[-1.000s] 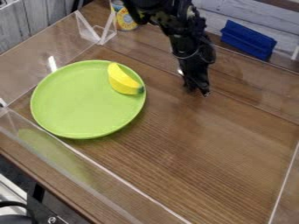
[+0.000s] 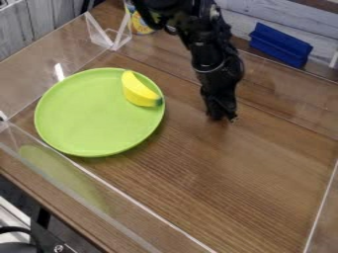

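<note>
My black gripper (image 2: 219, 111) is low over the wooden tabletop, right of a green plate (image 2: 93, 128). It is shut, with nothing visible between its fingers, though its tips are small and dark. A yellow banana-like object (image 2: 140, 89) lies on the right upper part of the plate.
A blue block-like object (image 2: 280, 45) sits at the back right against the white wall. A yellow and blue item (image 2: 138, 22) is at the back, partly behind the arm. The front and right of the table (image 2: 231, 188) are clear.
The gripper has shifted slightly left and toward the front of the table. The plate, banana-like object and blue object have not moved.
</note>
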